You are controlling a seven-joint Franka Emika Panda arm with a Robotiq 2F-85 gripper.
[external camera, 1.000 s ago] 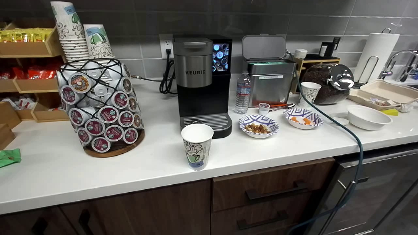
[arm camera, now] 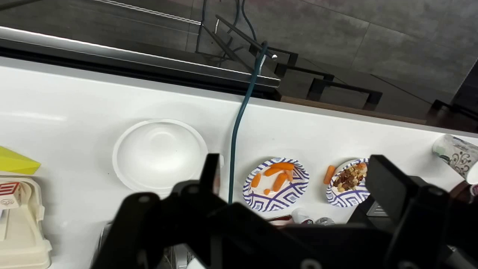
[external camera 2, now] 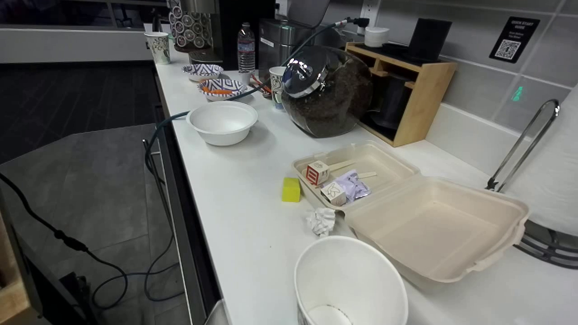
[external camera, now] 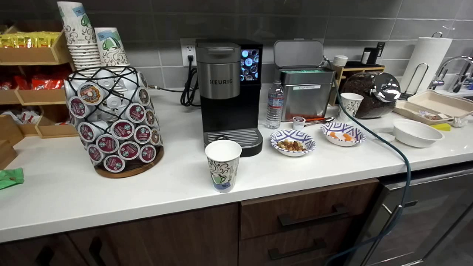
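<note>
My gripper stands open in the wrist view, its two dark fingers wide apart and nothing held between them. Beyond the gap is a patterned paper bowl of carrots (arm camera: 276, 184). Close to the right finger, a bowl of mixed nuts (arm camera: 350, 181) is partly covered, and a single orange piece (arm camera: 329, 174) shows at its edge. A white bowl (arm camera: 160, 154) lies left of the left finger, empty. Neither exterior view shows the gripper. A patterned paper cup (external camera: 223, 166) stands upright before the coffee maker (external camera: 219, 75).
A teal cable (external camera: 390, 146) crosses the counter and hangs over its front edge. Toward the sink are an open takeout box (external camera 2: 439, 222), a yellow block (external camera 2: 291, 189) and a large white cup (external camera 2: 351, 281). A bottle (external camera: 275, 105) and pod rack (external camera: 115, 119) stand farther back.
</note>
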